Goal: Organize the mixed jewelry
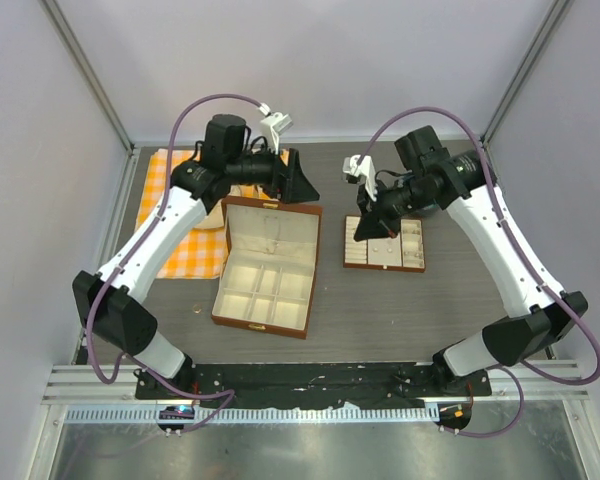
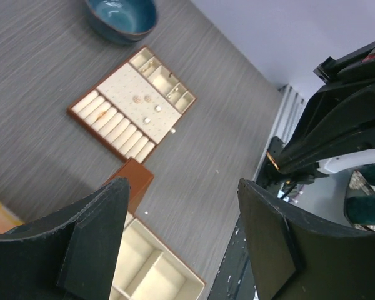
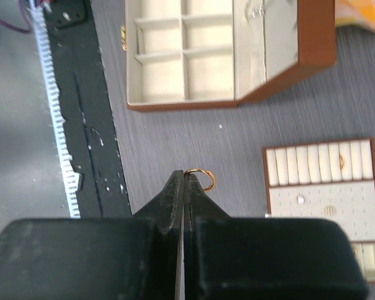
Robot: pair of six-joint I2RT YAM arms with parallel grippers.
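An open wooden box (image 1: 265, 320) with cream compartments stands centre-left, a chain in its lid in the right wrist view. To its right lies a jewelry tray (image 2: 140, 100) with ring slots and small pieces. My right gripper is shut on a thin gold ring (image 3: 210, 180), raised over the bare table between box and tray in its wrist view. My left gripper stands open with nothing visible between its fingers, above the back edge of the box.
A blue bowl (image 2: 125, 25) sits behind the tray. An orange checked cloth (image 1: 180, 260) lies at the left. The front middle of the table is clear.
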